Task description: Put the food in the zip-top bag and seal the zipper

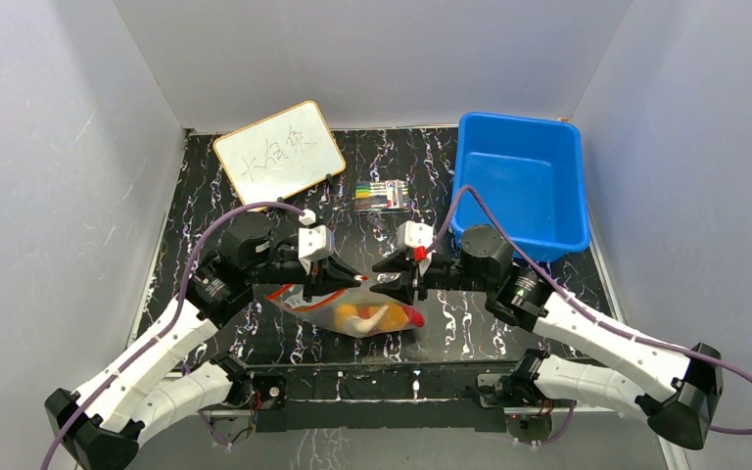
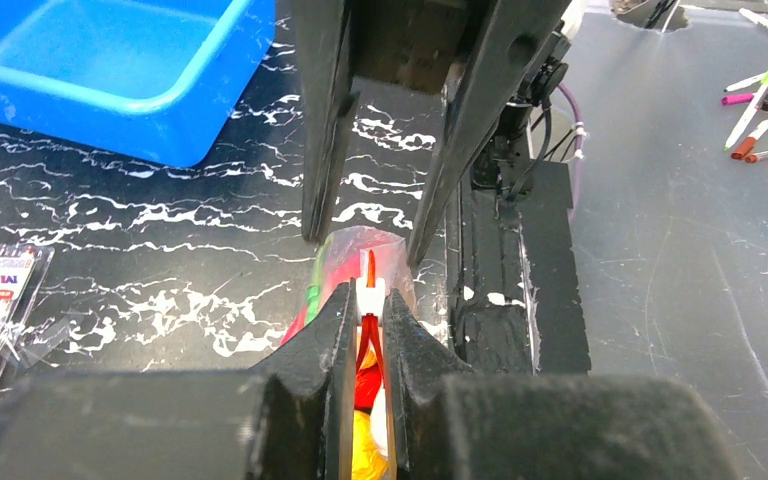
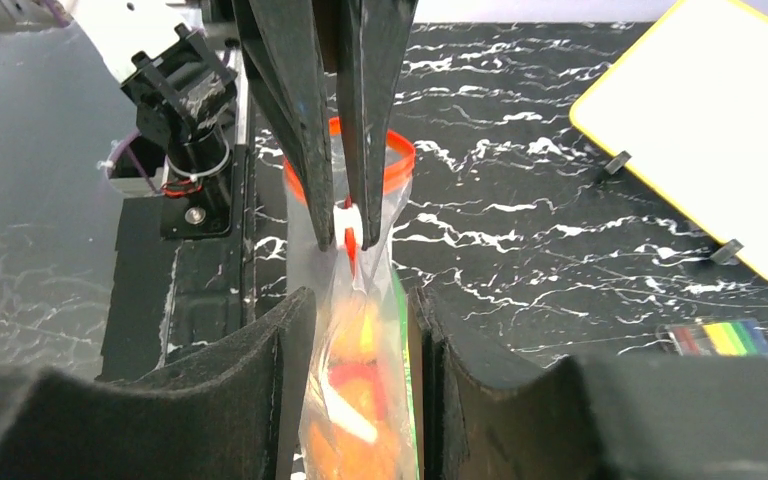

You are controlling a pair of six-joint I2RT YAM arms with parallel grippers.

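Note:
The clear zip-top bag [image 1: 315,313] with an orange-red zipper strip lies at the front of the table. Inside it sit yellow, white and red food pieces [image 1: 376,315]. In the top view, my left gripper [image 1: 358,281] reaches the bag's top edge from the left. Its fingers pinch the small white zipper slider, which also shows between those fingertips in the right wrist view. My right gripper [image 1: 376,278] stands open just to the right, facing it. In the right wrist view the bag's upper part [image 3: 360,285] shows in its gap, not gripped.
A blue bin [image 1: 519,186] stands at the back right, empty. The whiteboard [image 1: 279,157] lies back left, and a pack of markers [image 1: 382,196] is behind the arms. The two grippers are very close together.

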